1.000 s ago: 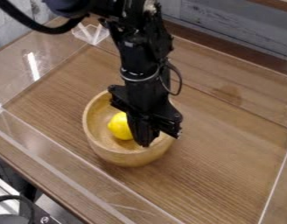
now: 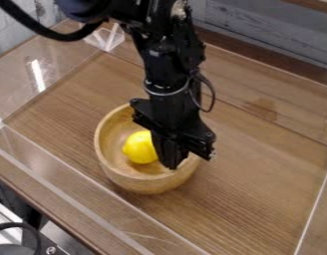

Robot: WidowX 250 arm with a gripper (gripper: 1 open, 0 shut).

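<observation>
A yellow lemon-like object (image 2: 139,145) lies in a shallow wooden bowl (image 2: 120,174) on the wooden table. My black gripper (image 2: 174,159) hangs over the right part of the bowl, just right of the yellow object, its tips low at or inside the bowl. The dark fingers overlap, so whether anything is between them is hard to see; the yellow object appears outside them.
The wooden table (image 2: 259,189) is clear to the right and at the back left. Clear rails or panels edge it at left and right, with a pale wall behind. A dark cable lies at the lower left.
My gripper has shifted very slightly over the bowl. The bowl and yellow object look unmoved.
</observation>
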